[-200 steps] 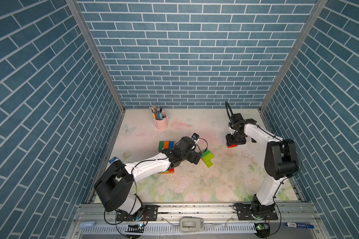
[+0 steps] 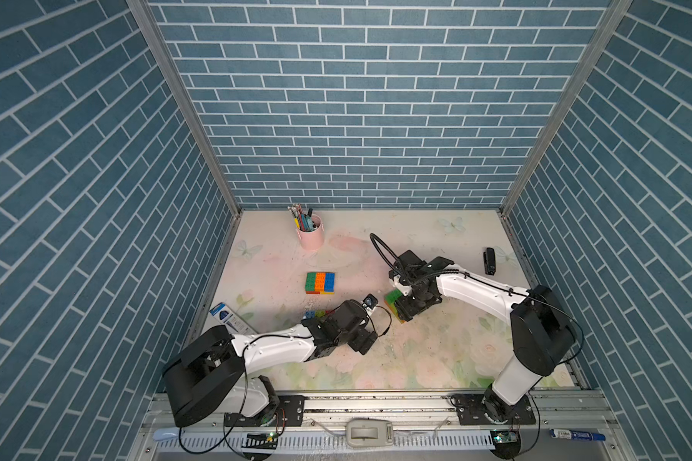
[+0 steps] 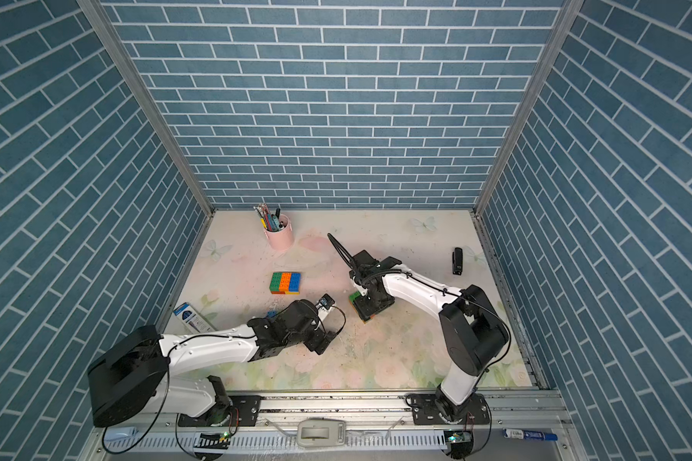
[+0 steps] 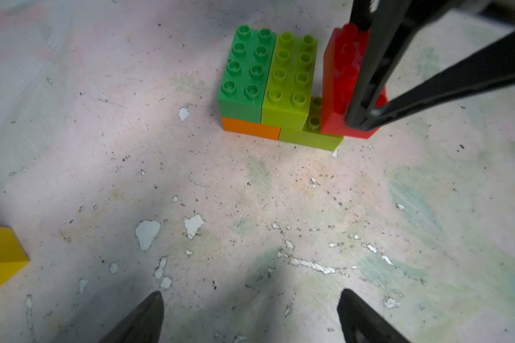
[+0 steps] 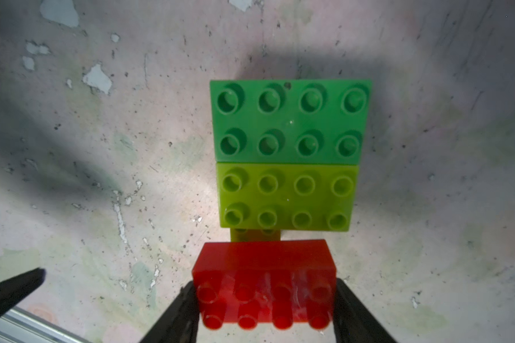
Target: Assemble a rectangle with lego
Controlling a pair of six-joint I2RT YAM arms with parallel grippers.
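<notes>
My right gripper is shut on a red brick (image 5: 263, 257), pinching it by its ends. In the left wrist view that red brick stands beside a small assembly, over the exposed end of its lower lime brick (image 4: 312, 138); whether it is seated on the studs I cannot tell. The assembly's top layer is a green brick (image 4: 247, 68) and a lime brick (image 4: 289, 80) side by side, with an orange brick (image 4: 250, 127) below. My left gripper is open over bare table, nothing between its fingers, short of the assembly.
Behind the left arm sits a block of green, orange and blue bricks (image 2: 320, 282). A yellow brick (image 4: 5, 254) shows at the left wrist view's edge. A pink pen cup (image 2: 310, 234) stands at the back, a black stapler (image 2: 489, 261) at right. A small blue-and-white box lies on the front table at left, beside the left arm.
The right arm has swung left and forward, bringing the red brick from the right side to the green-lime assembly. The left gripper has drawn back toward the front, its arm shifting slightly left.
</notes>
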